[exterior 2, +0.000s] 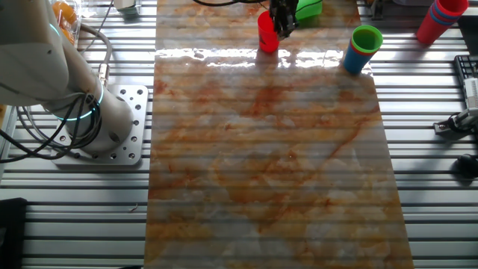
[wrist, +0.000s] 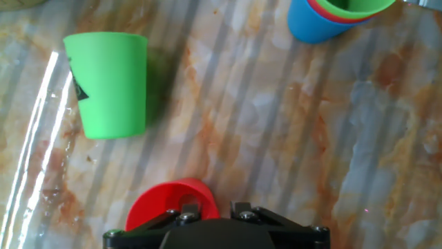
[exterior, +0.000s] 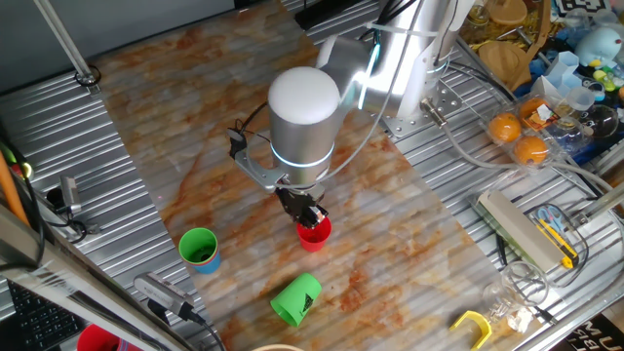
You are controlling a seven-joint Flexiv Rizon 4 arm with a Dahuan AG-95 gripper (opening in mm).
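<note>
A red cup [exterior: 313, 235] stands upright on the marbled board. My gripper [exterior: 310, 216] is low over its mouth, and in the wrist view the fingers [wrist: 186, 217] come in at the bottom edge, partly over the cup's rim. A narrow gap shows between them, with the cup's right edge in it; whether they press on the cup wall is not clear. A green cup [wrist: 110, 86] lies on its side nearby. Off to the other side, a nested stack of cups [exterior 2: 362, 49], green inside and blue outside, stands upright.
More stacked cups [exterior 2: 441, 19] are beyond the board's edge. A camera on a mount [exterior: 164, 292] stands near the cup stack. Clutter with orange balls [exterior: 531, 149] lies past the robot base. Much of the board [exterior 2: 276, 172] is bare.
</note>
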